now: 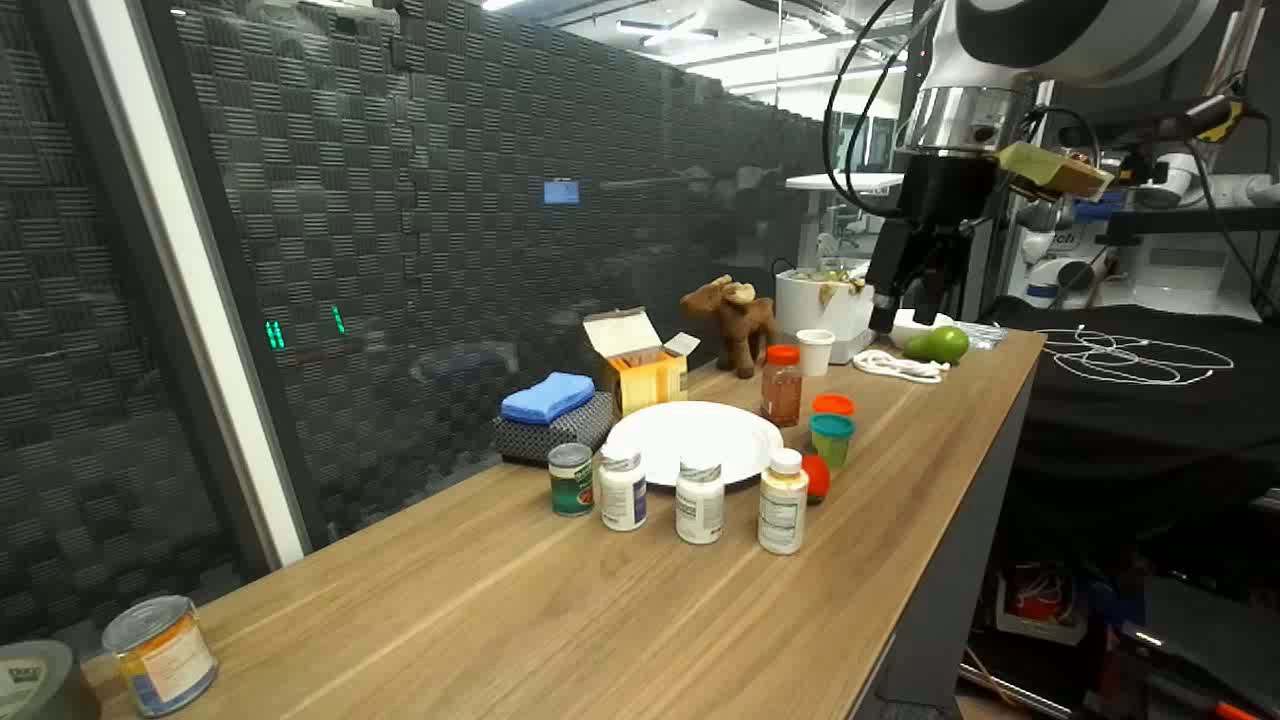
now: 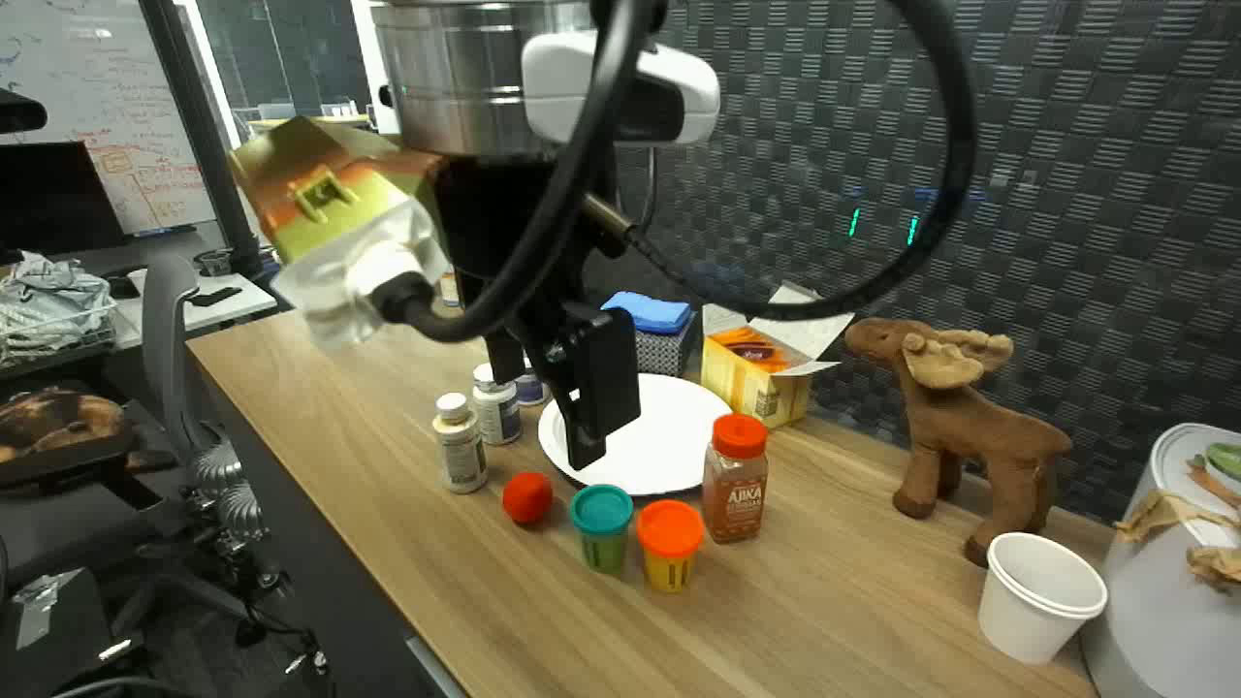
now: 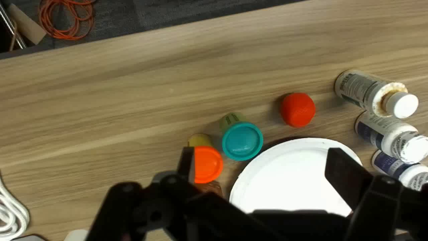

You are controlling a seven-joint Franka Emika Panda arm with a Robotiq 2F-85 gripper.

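My gripper stands open above the table, its fingers wide apart and nothing held between them. Beneath it in the wrist view lie a white plate [image 3: 287, 176], a teal-lidded tub [image 3: 242, 141] and an orange-lidded tub [image 3: 208, 164]. A red ball-like object [image 3: 298, 109] rests on the wood beside the plate. In the second exterior view, a jar with an orange-red cap [image 2: 735, 483] stands near the two tubs; the wrist view mostly hides it behind a finger. Several white bottles [image 1: 782, 504] are grouped at the plate's other side.
A green can [image 1: 571, 480], a dark box with a blue cloth [image 1: 548, 397], an open yellow box [image 1: 648, 378], a plush moose [image 2: 960, 419] and paper cups [image 2: 1038, 595] line the wall side. White cord [image 1: 900, 365] lies farther along. Bare tabletop [image 1: 480, 612] spreads out in the foreground.
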